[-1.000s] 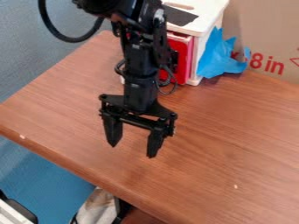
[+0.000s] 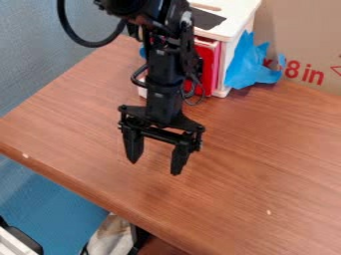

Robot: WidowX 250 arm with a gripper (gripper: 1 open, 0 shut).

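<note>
My black gripper (image 2: pixel 158 154) hangs over the middle of the wooden table (image 2: pixel 253 199), its two fingers pointing down and spread apart with nothing between them. Behind the arm, at the top, is a white box with a red front (image 2: pixel 216 29). A blue crumpled object (image 2: pixel 249 66) sits at its right side.
A cardboard piece with red print (image 2: pixel 300 35) stands at the back right. The table's left edge runs diagonally beside a blue floor (image 2: pixel 40 199), with some white and black items at the lower left. The front and right of the tabletop are clear.
The arm and gripper have shifted very slightly up in the view. The gripper stays open, and the other things have not moved.
</note>
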